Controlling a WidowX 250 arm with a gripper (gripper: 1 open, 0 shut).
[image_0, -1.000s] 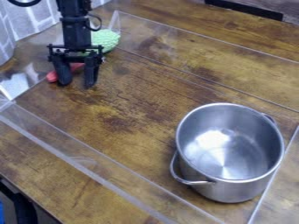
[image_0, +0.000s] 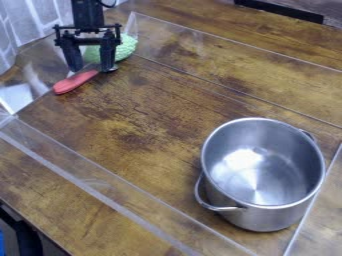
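Note:
My black gripper (image_0: 88, 58) is at the top left, above a red elongated object (image_0: 74, 82) lying on the wooden surface. A pale green textured object (image_0: 123, 48) lies just behind it, partly hidden by the gripper. The fingers point down; whether they are open or shut, or touch either object, is hard to tell at this size.
A large steel pot (image_0: 261, 175) with side handles stands at the front right. The middle of the wooden surface (image_0: 174, 100) is clear. Clear strips run along its left and front, and a pale crumpled item is at the left edge.
My gripper has moved up, uncovering more of the red object. The pot and the other objects look unmoved.

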